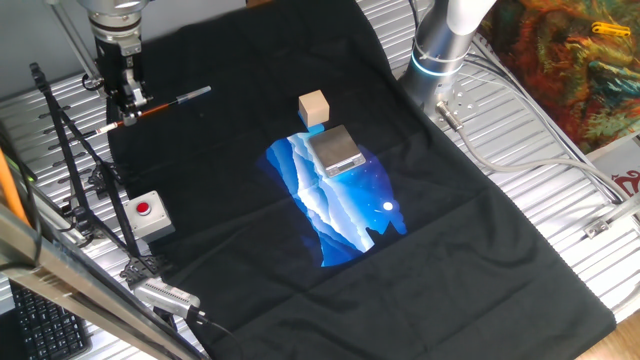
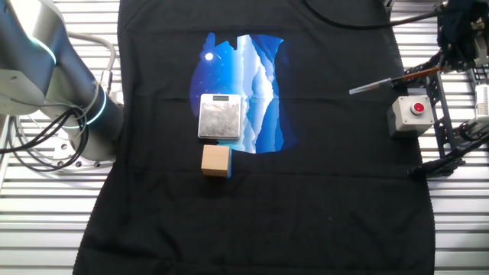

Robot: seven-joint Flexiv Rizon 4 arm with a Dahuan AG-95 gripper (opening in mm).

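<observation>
A long thin brush-like stick (image 1: 165, 107), orange-brown with a grey end, lies across the fingertips of my gripper (image 1: 132, 114) at the upper left in exterior view 1. My gripper appears shut on it, and the stick pokes out on both sides. In exterior view 2 the same stick (image 2: 397, 79) reaches in from the right, its grey end towards the middle. A flat silver scale (image 1: 337, 150) rests on a blue-and-white mountain picture (image 1: 335, 210). Beside the scale sits a wooden block (image 1: 314, 106) with a blue side, well away from my gripper.
Black cloth (image 1: 450, 260) covers the table, with wide bare areas around the picture. A box with a red button (image 1: 145, 210) stands near the left edge, by a dark frame. The arm's base (image 1: 430, 90) is at the upper right.
</observation>
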